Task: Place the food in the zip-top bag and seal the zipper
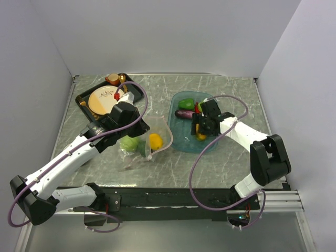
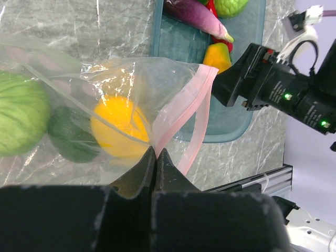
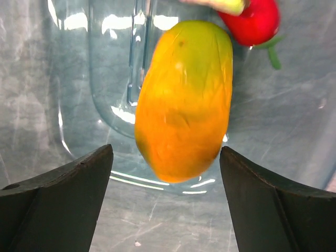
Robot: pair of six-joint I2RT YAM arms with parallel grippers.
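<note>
The clear zip top bag [image 1: 167, 130] lies mid-table, its pink-edged mouth [image 2: 181, 113] facing the blue bin [image 1: 181, 143]. Inside it show a green cabbage [image 2: 21, 114], a dark green avocado [image 2: 71, 135] and a yellow fruit [image 2: 119, 126]. My left gripper is shut at the bag's mouth, with the thin pink rim pinched at its tips. Over the bin, my right gripper stands open. An orange-yellow mango [image 3: 184, 105] lies in the gap between its fingers as seen from the wrist, not gripped.
Also in the bin are an eggplant [image 1: 184, 114], a green pepper [image 1: 186, 104], a red chili [image 3: 254, 22] and another green item [image 2: 231, 6]. A black tray [image 1: 137, 93] with a plate [image 1: 103, 100] and a cup [image 1: 112, 79] sits back left. Table front right is bare.
</note>
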